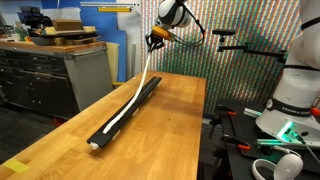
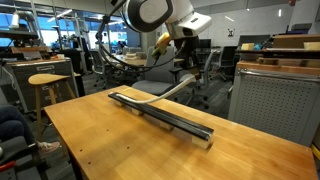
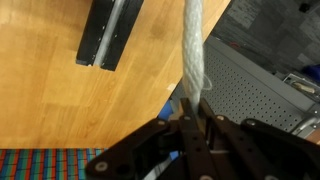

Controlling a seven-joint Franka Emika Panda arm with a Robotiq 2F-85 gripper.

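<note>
A long white rope or flexible strip lies partly along a black channel on the wooden table. Its far part rises out of the channel to my gripper, which is shut on it above the table's far end. From the other side, the raised part slopes up to the gripper, while the channel stays on the table. In the wrist view the white strip runs into the fingers, and part of the channel shows below. The fingertips are small and dark there.
Grey metal cabinets stand along one side of the table. The base of my own arm is at the right edge, near a rounded white object with a ring. Wide stretches of the tabletop beside the channel are bare.
</note>
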